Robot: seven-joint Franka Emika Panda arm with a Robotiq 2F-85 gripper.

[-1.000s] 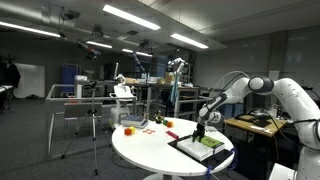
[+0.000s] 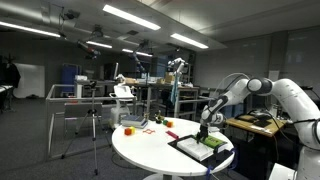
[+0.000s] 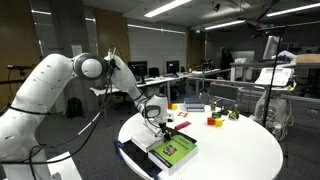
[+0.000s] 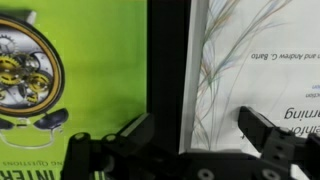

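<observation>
In the wrist view a green book (image 4: 95, 75) with a bicycle-wheel and gear picture lies on the left. A white book (image 4: 275, 70) with printed text and thin plant-like lines lies on the right, a dark strip between them. My gripper is open, its fingers spread over that strip and the white book's near edge; nothing shows held. In the second exterior view the gripper (image 3: 164, 133) hangs low over the books, by the green book (image 3: 180, 151). The first exterior view has the white book (image 2: 194, 149) in front of the green one; exact fingertip contact cannot be told.
The books lie in a black tray (image 3: 136, 158) on a round white table (image 3: 245, 150). Red and yellow blocks (image 3: 214, 122) and other small items stand toward the table's far side. A wide part of the tabletop is bare.
The arm's wrist and gripper have shifted slightly to the right in the first exterior view. The books and tray appear unmoved.
</observation>
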